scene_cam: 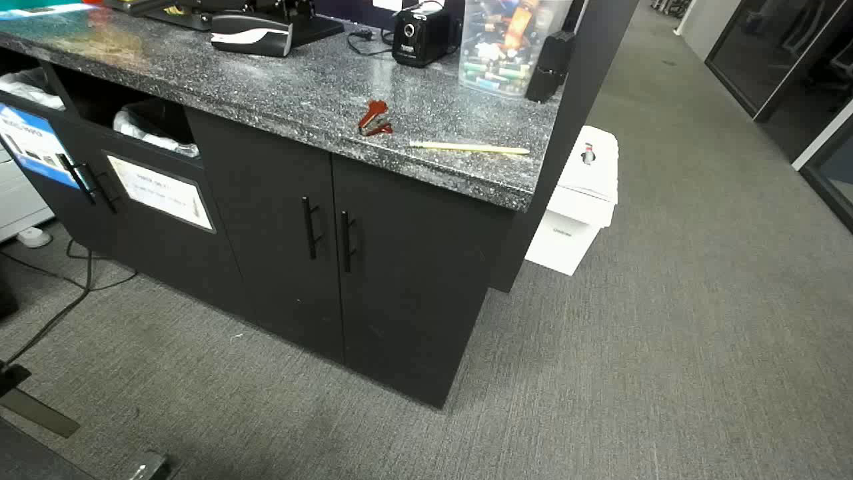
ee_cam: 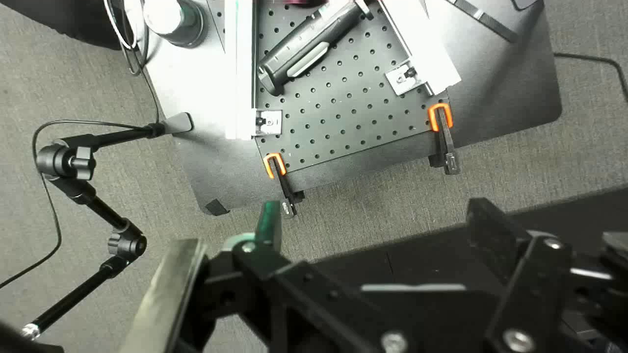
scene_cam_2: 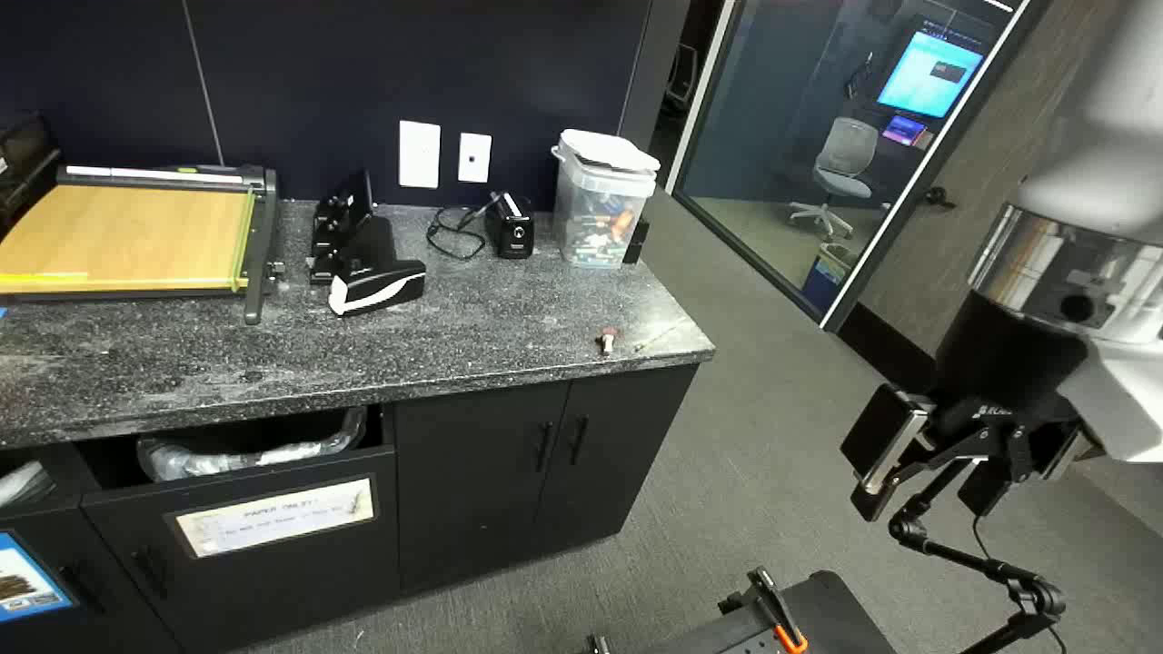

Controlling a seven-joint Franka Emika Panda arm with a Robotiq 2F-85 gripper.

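Observation:
My gripper is open, its two fingers wide apart with nothing between them. In the second exterior view the gripper [scene_cam_2: 927, 500] hangs at the right, well clear of the counter. A small red hand tool [scene_cam: 374, 120], perhaps a staple remover, rests near the front edge of the speckled counter [scene_cam: 304, 96]. Beside it lies a thin pale-yellow stick [scene_cam: 472, 148], like a pencil. In the second exterior view the red tool [scene_cam_2: 607, 341] looks small near the counter's right corner.
A battery-filled bin [scene_cam_2: 600, 202], pencil sharpener [scene_cam_2: 509, 227], stapler [scene_cam_2: 376, 288] and paper cutter [scene_cam_2: 131, 234] stand on the counter. Below the wrist camera, orange clamps [ee_cam: 440, 117] grip the perforated base plate [ee_cam: 347, 112]. A jointed black camera arm [ee_cam: 109, 214] stands at the left.

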